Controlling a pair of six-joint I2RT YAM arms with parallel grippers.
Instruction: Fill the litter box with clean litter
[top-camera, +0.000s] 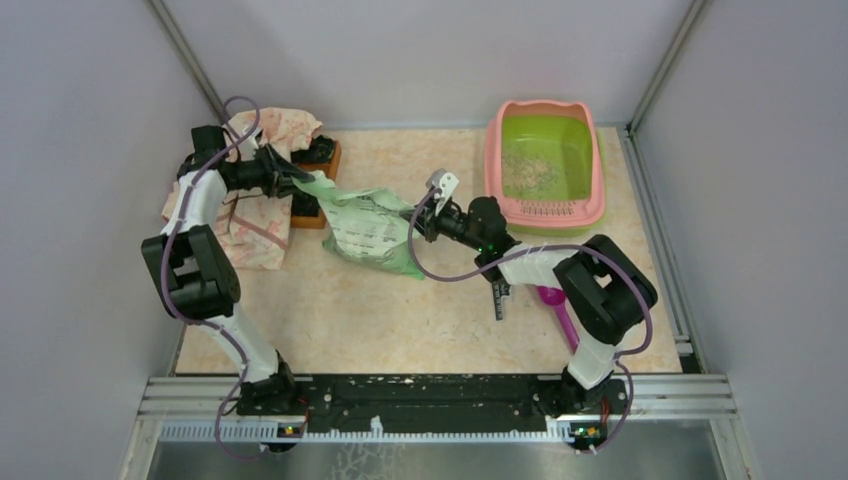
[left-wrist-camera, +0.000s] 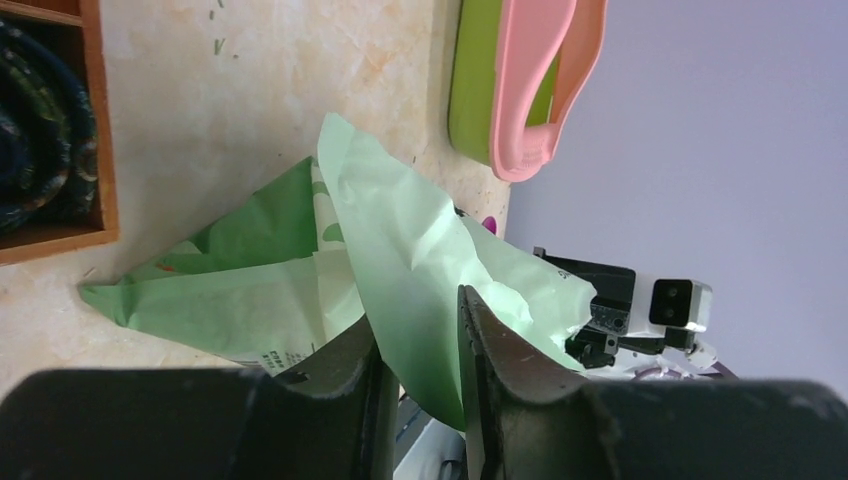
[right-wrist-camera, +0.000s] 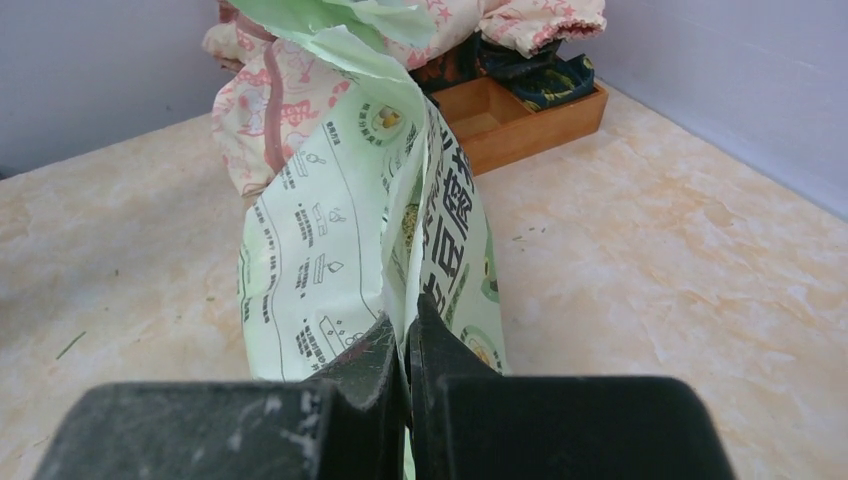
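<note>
The green litter bag (top-camera: 365, 240) rests on the table between both arms, its top stretched toward each side. My left gripper is at the bag's left upper edge, the green film running between its fingers, which look slightly apart. My right gripper is shut on the opposite edge of the bag, a crumpled strip between its fingertips; some granules show inside the bag's fold. The pink-rimmed green litter box (top-camera: 493, 170) stands at the back right, with a thin scattering of granules on its floor.
A wooden box (top-camera: 330, 166) with dark items and pink patterned cloth (top-camera: 262, 235) sit at the left. A magenta scoop (top-camera: 563, 322) and a dark strip tool (top-camera: 498, 305) lie under and beside the right arm. The front middle is clear.
</note>
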